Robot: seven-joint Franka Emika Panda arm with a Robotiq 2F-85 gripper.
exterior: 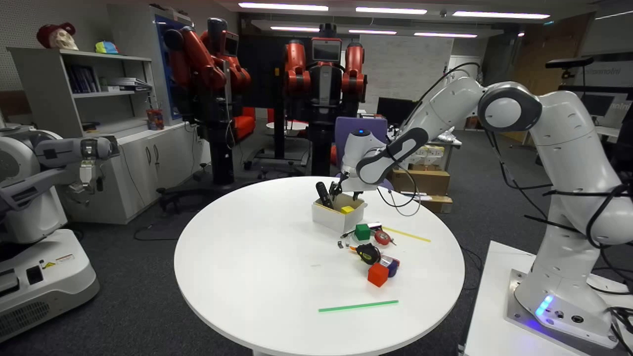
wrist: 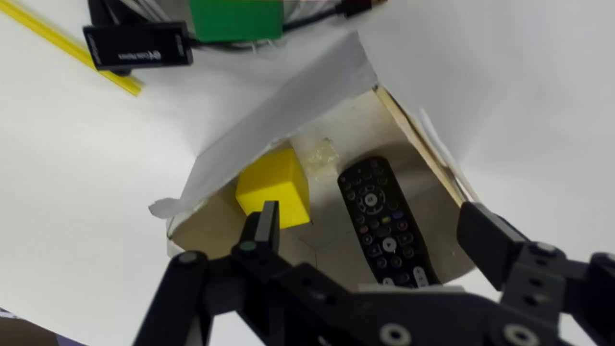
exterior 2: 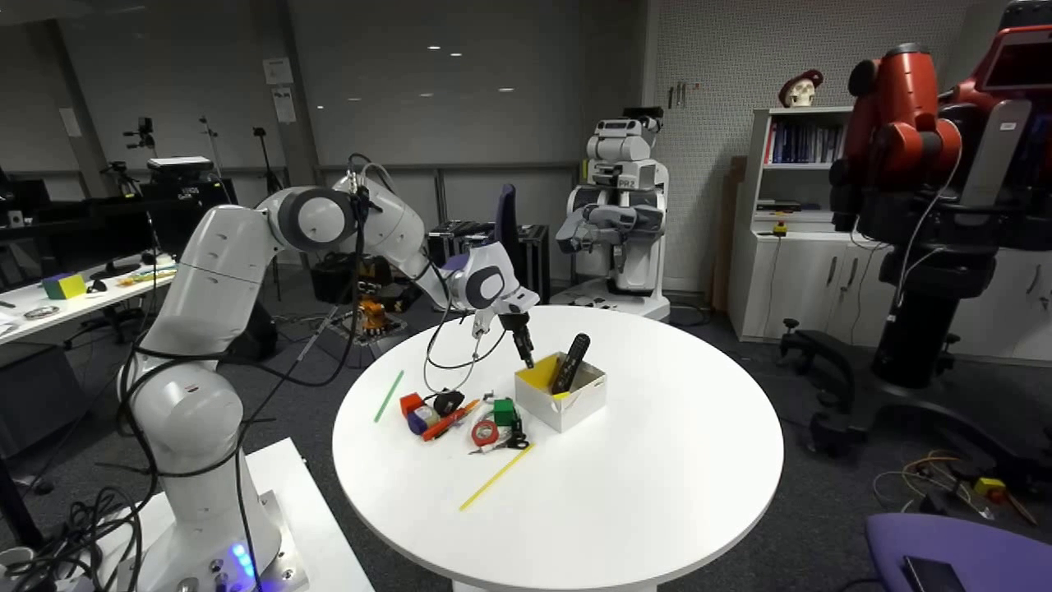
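Note:
A yellow cube (wrist: 274, 184) rests inside the open white box (wrist: 288, 121), against its wall, in the wrist view. Beside it in the box lies a black remote (wrist: 383, 222); its upper end sticks out above the rim in both exterior views. My gripper is open over the box, its fingers wide apart with nothing held between them. The left finger (wrist: 266, 225) overlaps the cube's lower edge in that view; whether they touch I cannot tell. In exterior view 1 the cube (exterior: 347, 209) shows low in the box, below the gripper (exterior: 345, 193).
Next to the box sit a green cube (exterior: 362, 231), red tape (exterior: 383, 238), a tape measure (exterior: 368, 254) and a red cube (exterior: 378, 275). A yellow stick (exterior: 406, 234) and a green stick (exterior: 358, 306) lie on the round table (exterior: 249, 249), whose left side is clear.

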